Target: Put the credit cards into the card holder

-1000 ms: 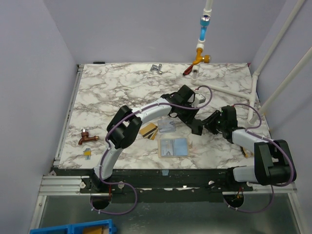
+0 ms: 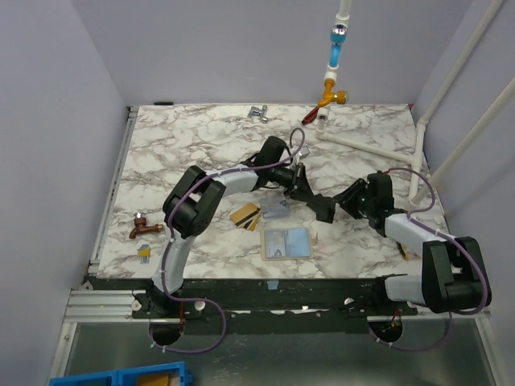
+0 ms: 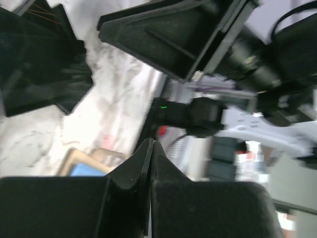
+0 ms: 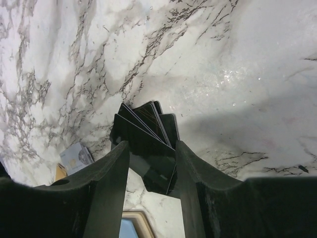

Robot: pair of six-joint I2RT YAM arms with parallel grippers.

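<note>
A fanned stack of black cards (image 2: 325, 208) lies on the marble table, overlapping unevenly in the right wrist view (image 4: 146, 148). My right gripper has its fingers apart, with the black cards seen between and below them; nothing is gripped. To the left of the stack, my left gripper is shut, and no card shows between its fingers. The open card holder (image 2: 311, 256) has a beige border; a pale card shows in its left half and light blue in its right. Silver cards (image 2: 274, 207) and gold cards (image 2: 245, 215) lie loose behind it.
A copper faucet (image 2: 145, 226) and a small yellow-and-grey piece (image 2: 144, 253) sit at the far left. White pipes (image 2: 370, 148) with an orange valve (image 2: 328, 96) stand at the back right. Much of the table's back left is bare.
My left gripper closed at the fanned stack on the table but didn't catch a single card. The left gripper has drawn back to the left, away from the black cards. My right gripper has shifted slightly to the right. The cards look unmoved in the top view.
</note>
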